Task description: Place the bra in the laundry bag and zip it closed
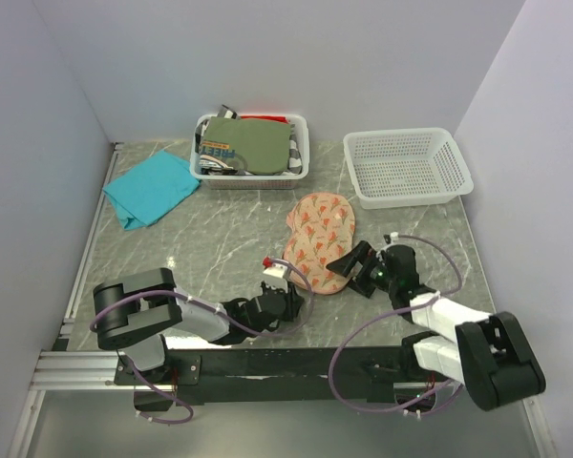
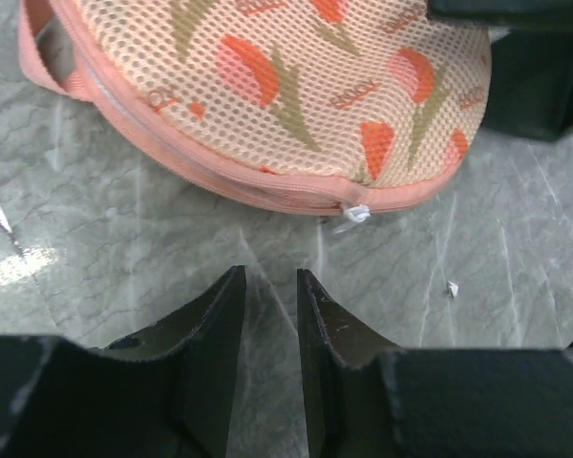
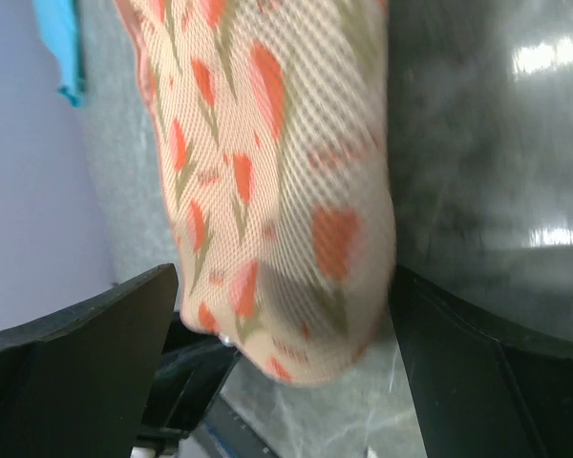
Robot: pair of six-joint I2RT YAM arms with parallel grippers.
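Note:
The mesh laundry bag [image 1: 317, 229], cream with orange tulips and a pink rim, lies on the grey counter; its zipper pull [image 2: 356, 214] shows at its near edge in the left wrist view. My left gripper is just short of that edge, pointing at bare counter, fingertips slightly apart with nothing between. My right gripper [image 1: 347, 263] is open over the bag's right near corner; in the right wrist view the bag lies between and beyond its fingers. I cannot make out the bra.
A basket of folded clothes [image 1: 232, 185] stands at the back, an empty white basket [image 1: 406, 200] at back right. A turquoise cloth [image 1: 148, 186] lies at the left. The left part of the counter is clear except for the turquoise cloth.

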